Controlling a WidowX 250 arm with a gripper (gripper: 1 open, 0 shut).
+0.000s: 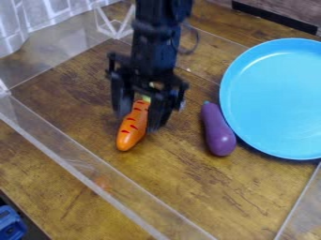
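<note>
My black gripper (146, 105) is lowered over a toy orange carrot (129, 133) with green leaves, its fingers blurred and standing apart around the leafy upper part. The carrot lies on the wooden surface left of centre, its leaves partly hidden by the gripper. Whether the fingers touch it I cannot tell. A purple eggplant (219, 131) lies to the right.
A large blue plate (282, 98) fills the right side. Clear plastic walls edge the wooden area at left and lower right. A blue object (10, 225) sits in the bottom-left corner. The lower middle is bare wood.
</note>
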